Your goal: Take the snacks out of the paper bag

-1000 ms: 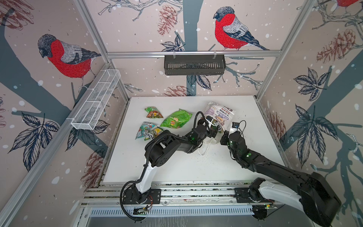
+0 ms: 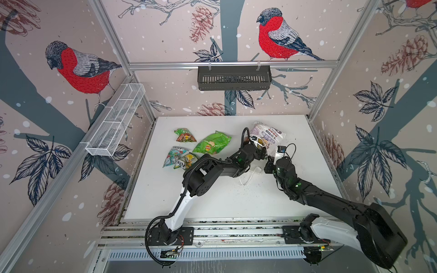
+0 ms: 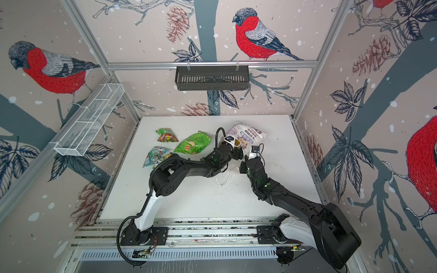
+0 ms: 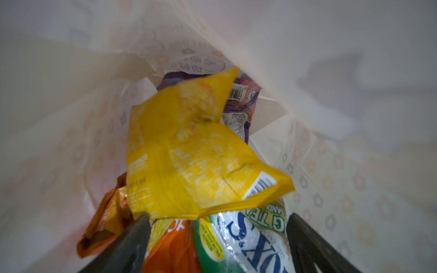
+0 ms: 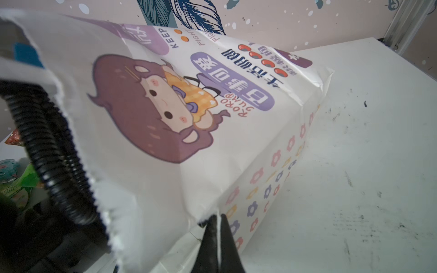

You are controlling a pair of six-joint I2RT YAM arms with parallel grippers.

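The white printed paper bag (image 5: pixel 273 86) lies on its side at the table's back right, its mouth toward the arms. My right gripper is shut on the lower edge of that mouth. My left gripper reaches into the bag, its blurred fingers (image 4: pixel 129 250) spread apart. Inside I see a yellow packet (image 4: pixel 191 159), a green-and-white packet (image 4: pixel 250 245), an orange packet (image 4: pixel 109 211) and a purple packet (image 4: pixel 241 109) deeper in. The green-and-white and orange packets show in the space between the fingers; no grip on them shows.
On the table's left half lie a large green packet (image 2: pixel 212 142), a small red-green packet (image 2: pixel 185 135), a teal packet (image 2: pixel 174 155) and a yellow packet (image 2: pixel 185 160). White bag handles (image 2: pixel 245 178) trail in front. The front of the table is clear.
My left gripper has moved right and deeper into the bag's mouth. The bag has shifted slightly right, while the right arm stays nearly still.
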